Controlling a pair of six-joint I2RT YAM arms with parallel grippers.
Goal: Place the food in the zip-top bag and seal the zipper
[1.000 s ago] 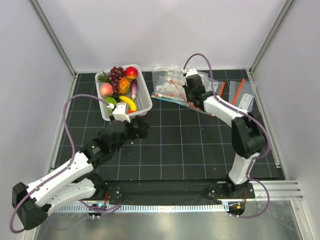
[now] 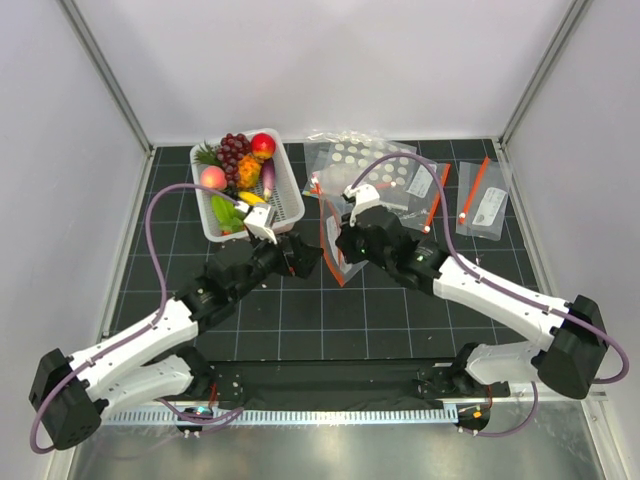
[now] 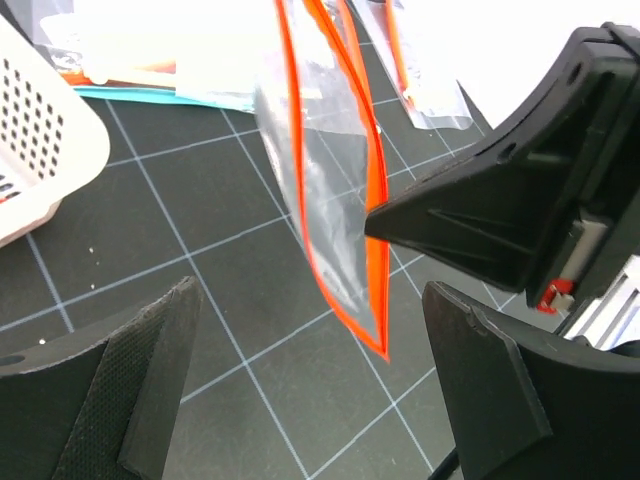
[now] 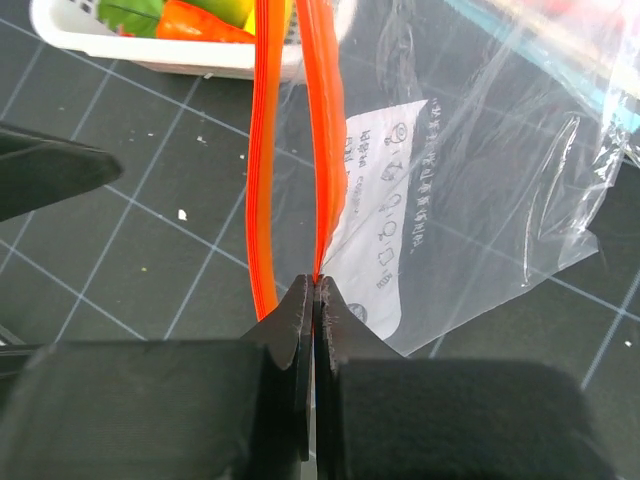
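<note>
A clear zip bag with orange zipper edges [image 2: 333, 240] [image 4: 460, 230] hangs upright over the mat's middle, with a white label in the right wrist view. My right gripper [image 2: 342, 245] is shut on the zipper edge. My left gripper [image 2: 305, 255] stands open just left of the bag, nothing between its fingers. The food, including grapes [image 2: 233, 150], an eggplant [image 2: 268, 175] and a pepper [image 4: 205, 22], sits in a white basket [image 2: 295, 200] [image 3: 70, 150] at the back left.
More flat bags [image 2: 483, 205] lie along the back and back right of the tiled mat [image 2: 300, 320]. The front middle of the mat is clear. Walls bound the back and both sides.
My right gripper has brought the bag from among the back bags toward the front and left, lifting it clear. My left gripper has moved slightly rightward, toward the bag.
</note>
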